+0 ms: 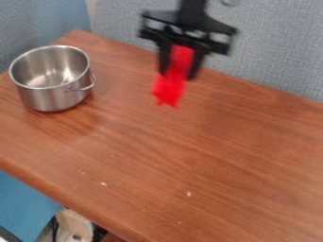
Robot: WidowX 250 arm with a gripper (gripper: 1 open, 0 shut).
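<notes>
My black gripper [180, 47] is high at the upper middle of the view, blurred, shut on a red object [169, 85] that hangs below it, raised and tilted slightly. A steel pot [53, 90] with a wire handle on its right side stands at the left of the wooden table, to the lower left of the red object.
The wooden surface is clear across the middle and right. A grey padded wall [278, 57] runs along the back. Beyond the table's lower left edge are a blue surface [19, 203] and some clutter.
</notes>
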